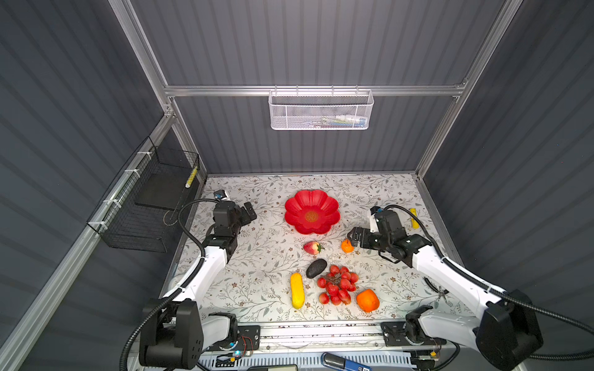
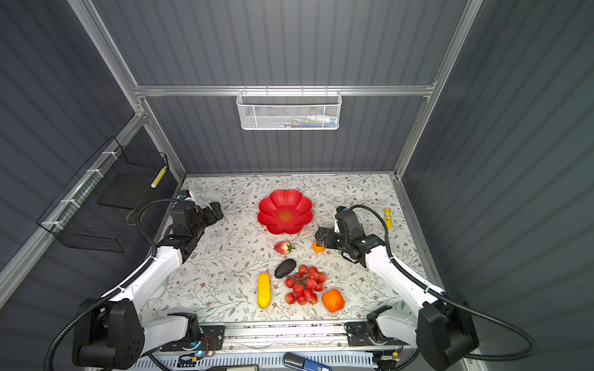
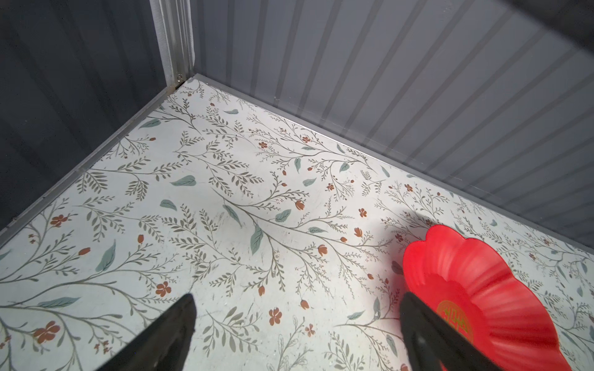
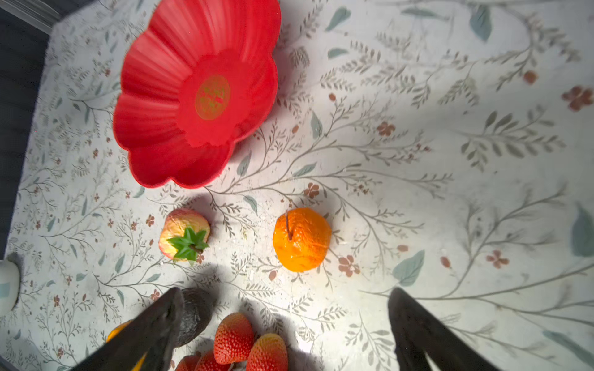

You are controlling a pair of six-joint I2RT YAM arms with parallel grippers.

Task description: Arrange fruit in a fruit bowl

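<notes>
An empty red flower-shaped bowl point(image 1: 312, 210) sits mid-table toward the back. My right gripper is open above a small orange mandarin point(image 4: 302, 238), which lies just right-front of the bowl. In front of the bowl lie a strawberry-like fruit point(image 1: 312, 247), a dark avocado point(image 1: 316, 267), a yellow elongated fruit point(image 1: 297, 290), a cluster of red fruits point(image 1: 340, 284) and a larger orange fruit point(image 1: 368, 300). My left gripper point(image 1: 246, 211) stands open at the left of the table, nothing between its fingers.
A black wire basket point(image 1: 142, 204) hangs on the left wall and a white mesh basket point(image 1: 320, 108) on the back wall. A small yellow object point(image 2: 387, 217) lies at the right edge. The back left of the table is clear.
</notes>
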